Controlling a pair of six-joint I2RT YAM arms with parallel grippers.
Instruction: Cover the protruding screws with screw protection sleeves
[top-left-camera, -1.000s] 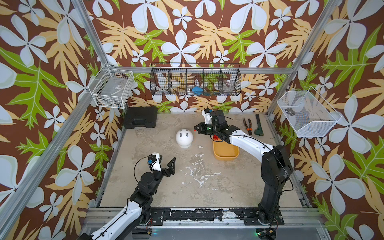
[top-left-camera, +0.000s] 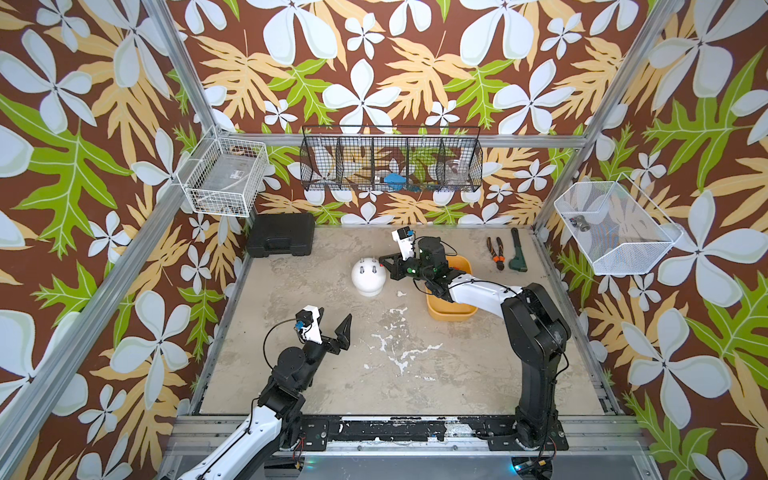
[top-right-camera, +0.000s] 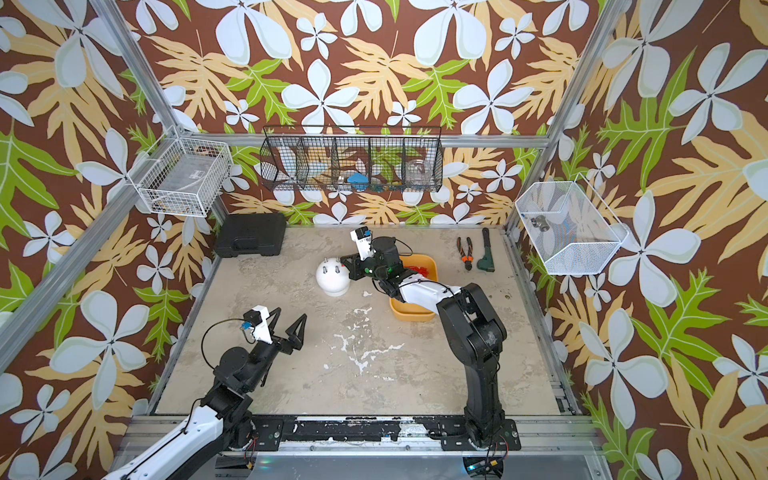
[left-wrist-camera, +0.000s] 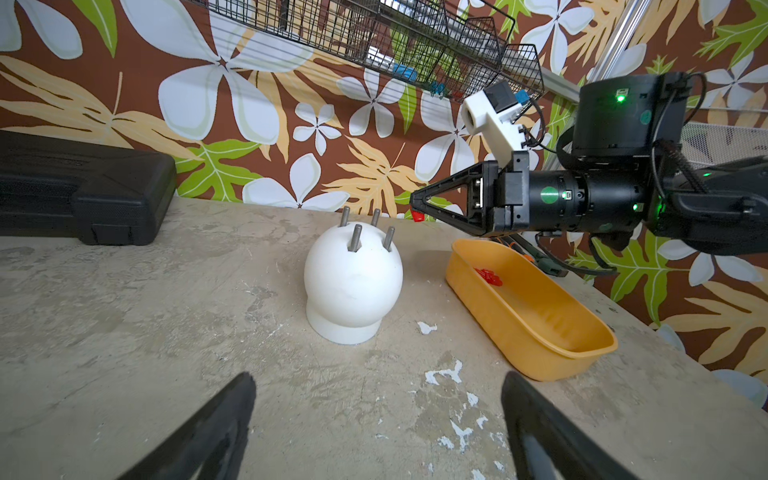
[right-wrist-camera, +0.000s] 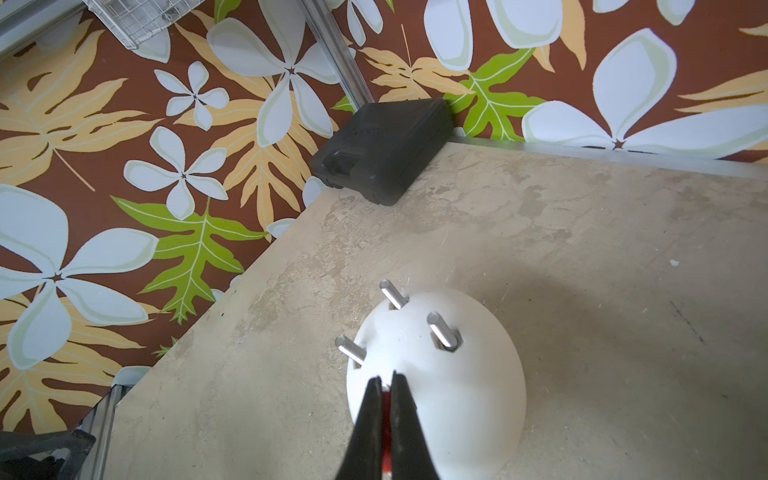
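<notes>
A white ball on a round base (left-wrist-camera: 352, 276) stands on the table, with several bare metal screws (left-wrist-camera: 354, 237) sticking up from its top. In the right wrist view, three screws (right-wrist-camera: 441, 329) show on the ball. My right gripper is shut on a small red sleeve (right-wrist-camera: 387, 432), thin between its fingers. The left wrist view has this red sleeve (left-wrist-camera: 417, 215) at the right fingertips, beside and above the screws, apart from them. My left gripper (top-left-camera: 337, 326) stands open and empty nearer the front, its two blurred fingers (left-wrist-camera: 232, 424) framing bare table.
An orange bin (left-wrist-camera: 520, 312) holding red sleeves (left-wrist-camera: 489, 277) stands right of the ball, under the right arm. A black case (top-left-camera: 281, 234) lies at the back left. Pliers (top-left-camera: 497, 253) and a green-handled tool (top-left-camera: 517, 250) lie at the back right. The front middle is free.
My right gripper has moved left, closer to the ball, carrying the red sleeve. The left arm has shifted only slightly; the ball has stayed in place.
</notes>
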